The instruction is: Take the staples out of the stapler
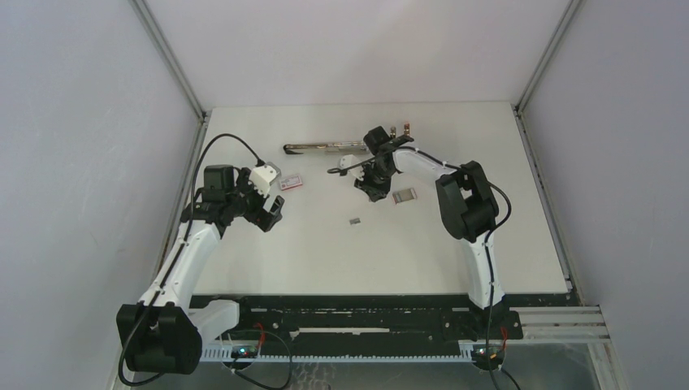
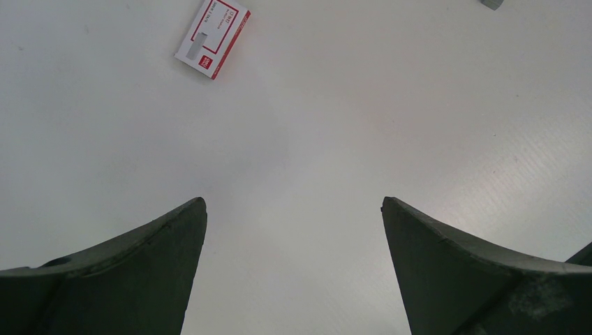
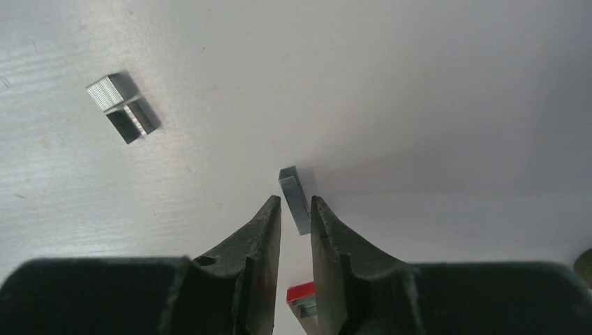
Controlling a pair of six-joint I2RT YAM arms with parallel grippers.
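A small grey staple strip (image 3: 294,199) lies on the white table, showing in the gap just beyond my right gripper. Its lower end reaches the line of the right fingertip, and contact cannot be told. The right gripper's fingers are partly apart. Two more staple blocks (image 3: 122,105) sit at the upper left of the right wrist view, by themselves. In the top view a long, slim metallic object, probably the opened stapler (image 1: 321,149), lies at the back, partly hidden by the right arm. My left gripper is wide open above bare table, holding nothing.
A red and white staple box (image 2: 214,35) lies ahead of the left gripper. Beside the right gripper is a second flat box (image 1: 404,195), its red edge (image 3: 301,292) showing between the fingers. The front middle of the table is clear.
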